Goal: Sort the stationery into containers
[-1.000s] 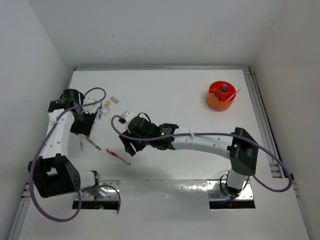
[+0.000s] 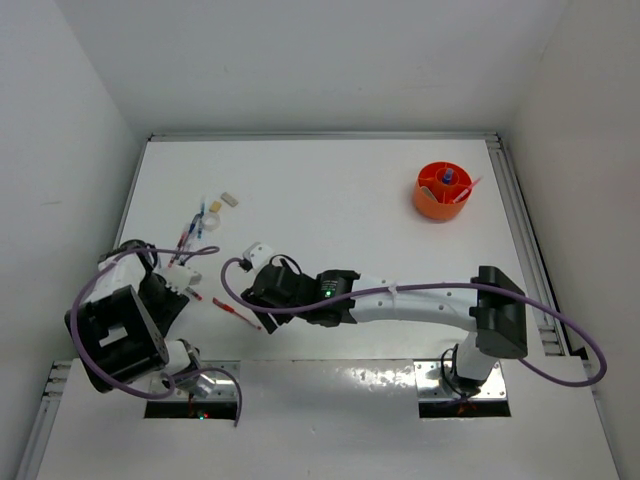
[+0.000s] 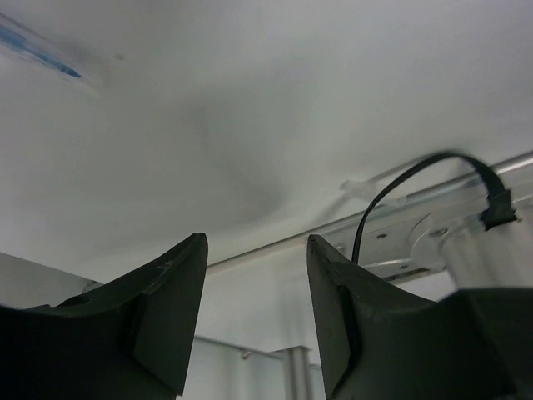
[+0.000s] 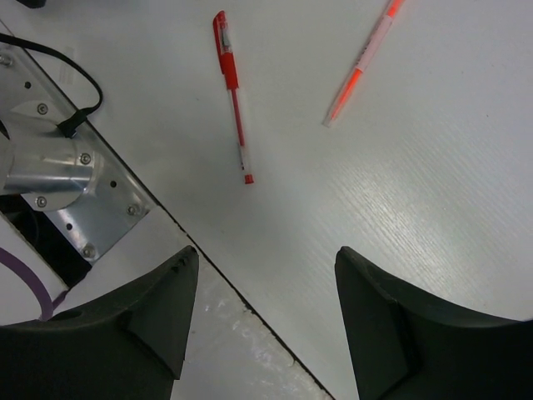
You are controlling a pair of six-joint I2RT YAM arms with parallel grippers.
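Note:
My left gripper hangs low over the left front of the white table, fingers part open, nothing visible between them; a blue pen point(image 3: 37, 54) lies beyond it at upper left of its view. My right gripper stands open above the table near the front centre, over a red pen point(image 4: 236, 117) and an orange-red pen point(image 4: 362, 62). More pens point(image 2: 196, 225), a tape roll point(image 2: 212, 222), a yellow block point(image 2: 215, 206) and a grey block point(image 2: 229, 199) lie back left. An orange divided organiser point(image 2: 432, 208) holds several items at right.
Metal rails point(image 2: 500, 200) and walls bound the table. A black cable point(image 3: 404, 175) runs by the front-edge mount. The middle and back of the table are otherwise clear.
My left arm has pulled back toward the front and down-left, away from the pens at back left. My right arm has shifted slightly toward the front.

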